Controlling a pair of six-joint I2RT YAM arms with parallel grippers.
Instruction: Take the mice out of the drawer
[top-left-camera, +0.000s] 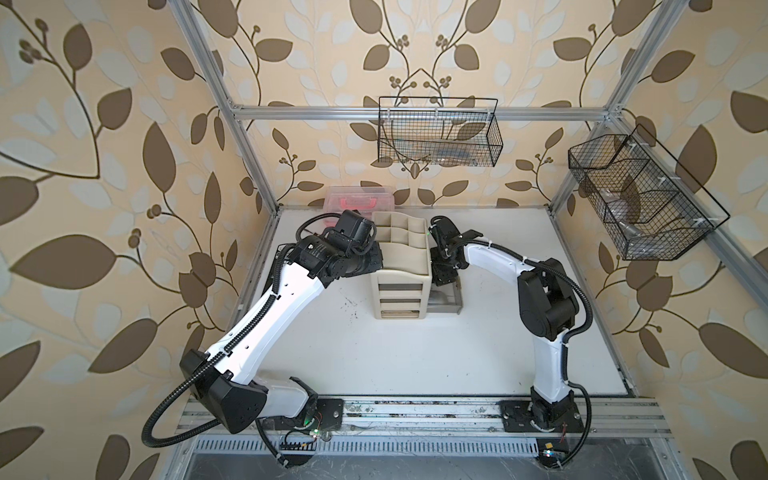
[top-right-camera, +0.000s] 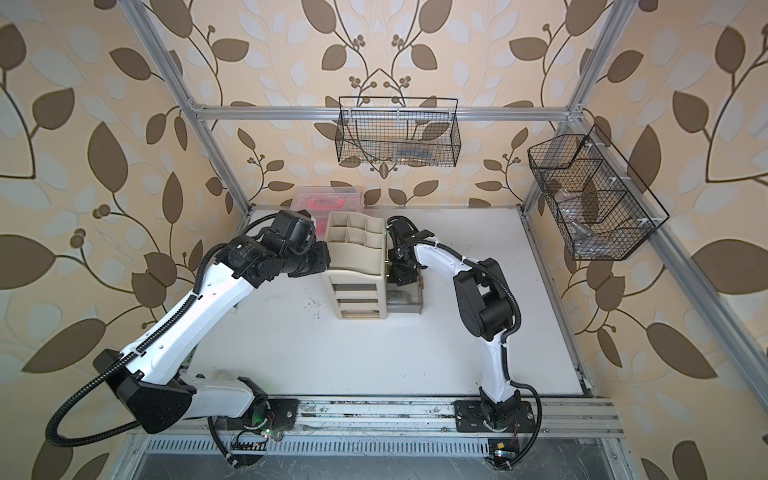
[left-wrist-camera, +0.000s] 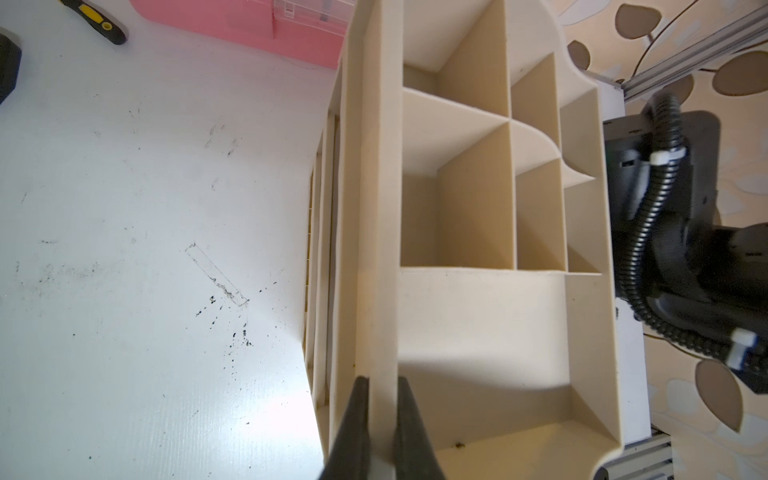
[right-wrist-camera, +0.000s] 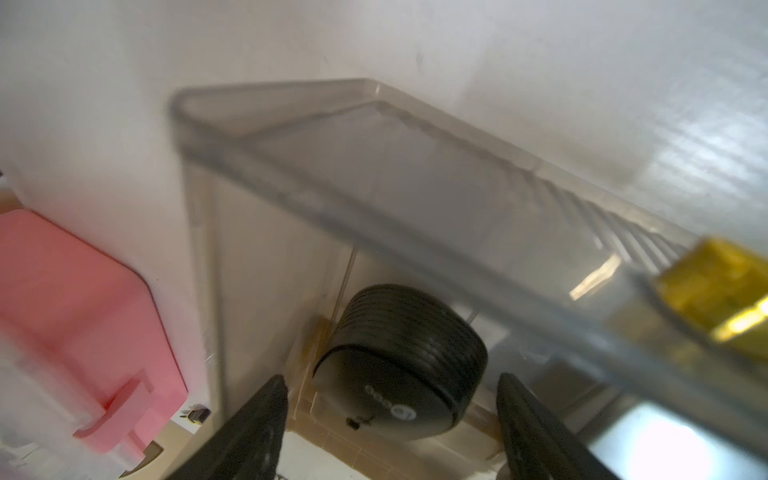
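Observation:
A clear drawer (right-wrist-camera: 376, 216) juts from the right side of the cream organizer (top-left-camera: 404, 260). Inside it lies a round black object (right-wrist-camera: 400, 360) with a ribbed side and small pale markings. My right gripper is open, one finger on each side of the round black object, with gaps still showing. In the top views the arm hides much of the drawer and the round black object. At the organizer's left, my left gripper is shut, its fingers astride the cream top edge of the side wall, which shows between them.
A yellow piece (right-wrist-camera: 720, 292) shows at the drawer's right edge. Behind the organizer stands a pink, clear-lidded box (top-left-camera: 360, 198). A screwdriver (left-wrist-camera: 97, 21) lies on the table to the left. The front of the white table (top-left-camera: 416, 360) is clear; wire baskets (top-left-camera: 438, 132) hang above.

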